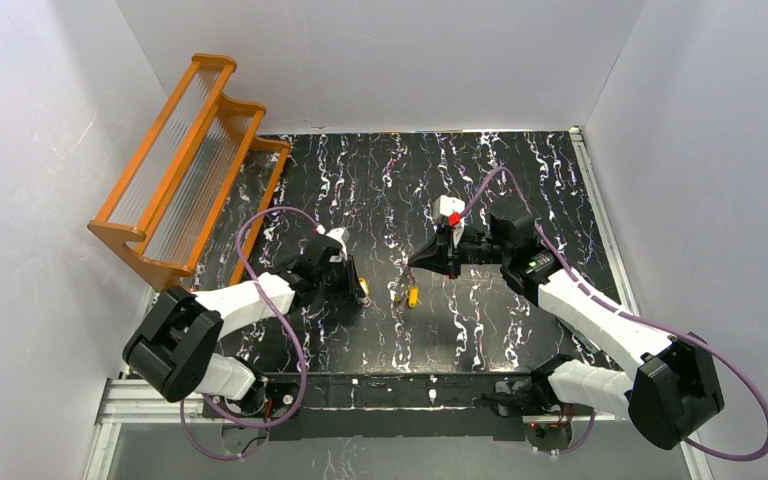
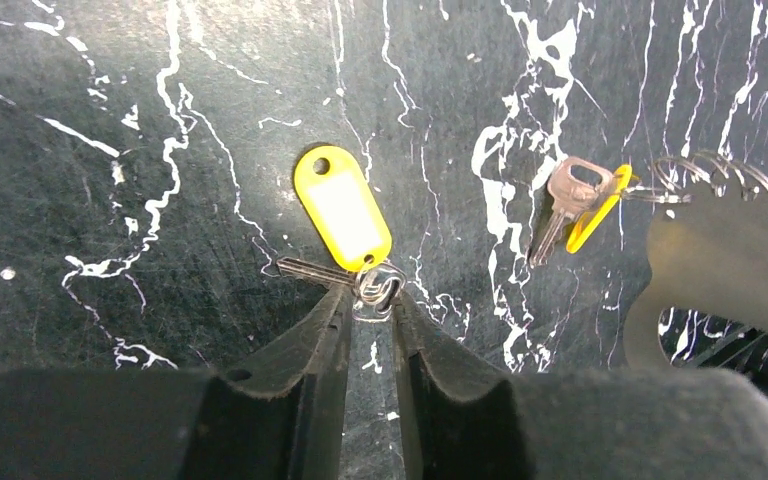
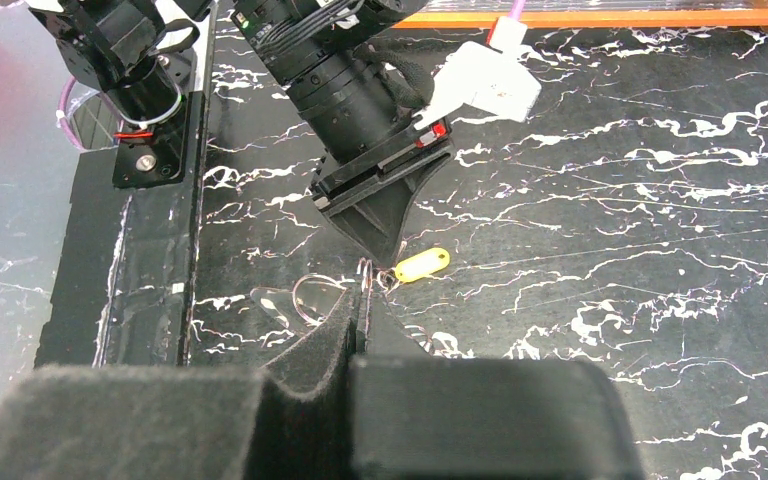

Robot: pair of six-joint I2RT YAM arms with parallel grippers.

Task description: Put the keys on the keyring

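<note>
A yellow-tagged key lies on the dark marbled table; in the left wrist view its tag (image 2: pixel 345 210), key shaft (image 2: pixel 310 270) and small rings (image 2: pixel 375 285) show. My left gripper is part open, its fingertips at either side of those rings; whether they touch is unclear. My right gripper (image 1: pixel 412 264) is shut on the keyring, a grey metal plate (image 2: pixel 720 260) with several wire rings along one edge. From one ring hangs another key (image 2: pixel 560 205) with a yellow tag (image 2: pixel 595 215). The right wrist view shows the lying tag (image 3: pixel 422 265) beyond the right fingertips.
An orange wooden rack (image 1: pixel 165 165) with clear ribbed panels stands at the back left. Free table lies behind both grippers. Purple cables (image 1: pixel 295 340) loop along both arms.
</note>
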